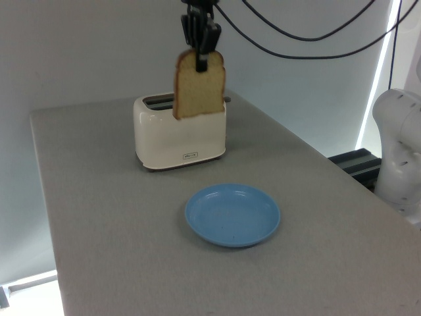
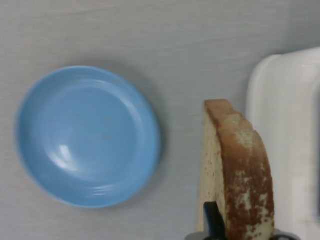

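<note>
A slice of bread (image 1: 197, 92) hangs upright from my gripper (image 1: 201, 62), which is shut on its top edge, in front of and partly above the cream toaster (image 1: 177, 138). In the wrist view the bread's browned crust (image 2: 245, 175) fills the lower middle, with part of the cream toaster (image 2: 280, 100) to its right. An empty blue plate (image 1: 232, 214) lies on the table in front of the toaster; in the wrist view the plate (image 2: 87, 135) is left of the bread.
The grey table (image 1: 112, 243) is clear around the plate and toaster. The white robot base (image 1: 398, 151) stands beyond the right edge, and black cables hang above it.
</note>
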